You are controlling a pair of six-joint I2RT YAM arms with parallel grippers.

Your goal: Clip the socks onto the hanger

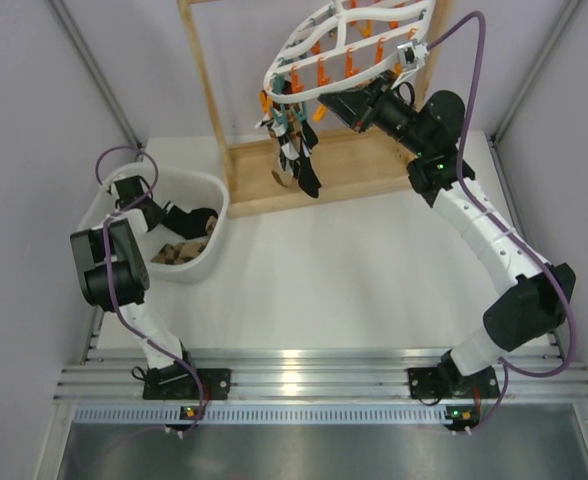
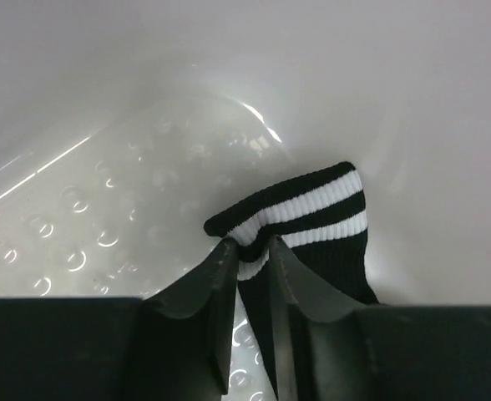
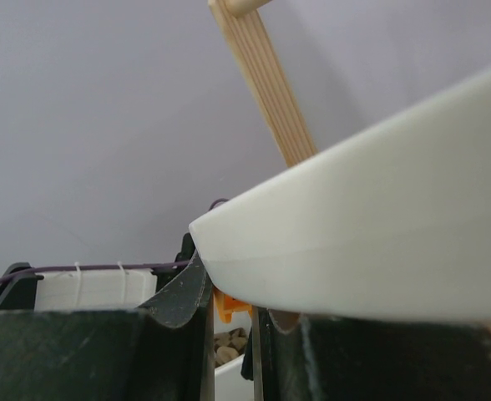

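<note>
In the white bin (image 1: 214,255), my left gripper (image 1: 159,210) is down at a black sock (image 1: 189,222); the left wrist view shows its fingertips (image 2: 250,251) nearly closed on the folded white-striped cuff (image 2: 321,200). My right gripper (image 1: 329,105) is shut on the white hanger's outer rail (image 3: 354,217), with an orange clip (image 3: 233,305) just behind its fingers. Several socks (image 1: 299,165) hang in a bunch from clips at the left of the hanger (image 1: 284,95).
A brown patterned sock (image 1: 174,253) lies in the bin. The wooden stand (image 1: 219,120) holds the hanger at the back. The table's middle (image 1: 314,280) is clear.
</note>
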